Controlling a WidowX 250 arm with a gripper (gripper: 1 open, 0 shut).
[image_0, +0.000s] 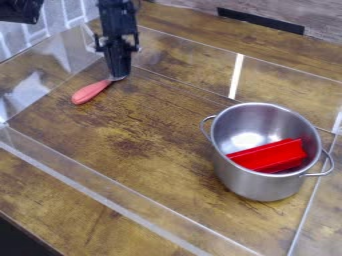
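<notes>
My black gripper (116, 50) is at the upper left, above the metal head of a utensil with a red handle (90, 92) that lies on the wooden table. The fingertips are dark and small, so whether anything sits between them is hard to see; they look shut. A steel pot (247, 178) stands at the right with a red block (267, 155) inside it.
The middle and lower left of the wooden table (134, 170) are bare. Clear panels or edges run along the left and front, and a white strip (237, 75) lies at the back right.
</notes>
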